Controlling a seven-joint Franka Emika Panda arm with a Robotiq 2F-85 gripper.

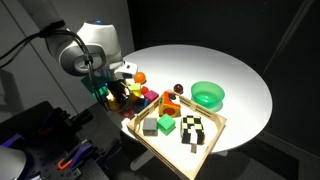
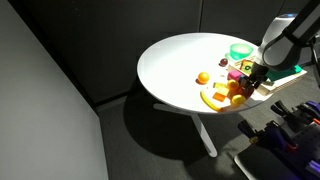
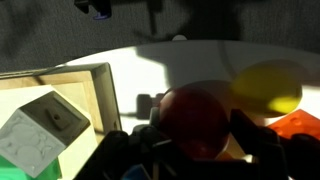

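Observation:
A round red object (image 3: 195, 122) lies near the table edge in the wrist view, its lower part hidden by the dark fingers. My gripper is shut on it, one finger at each side. In exterior view 1 the dark gripper is hard to pick out against the arm and the dark equipment beside the table's left edge. A yellow, lemon-like object (image 3: 268, 89) lies close to the right of the red one, with an orange-red piece (image 3: 296, 124) below it.
A wooden tray (image 3: 103, 96) stands just right of the gripper, holding blocks, among them a grey-white cube (image 3: 44, 132). A green bowl (image 1: 207, 94) and a dark round fruit (image 1: 178, 88) are farther back. The table's far side is clear.

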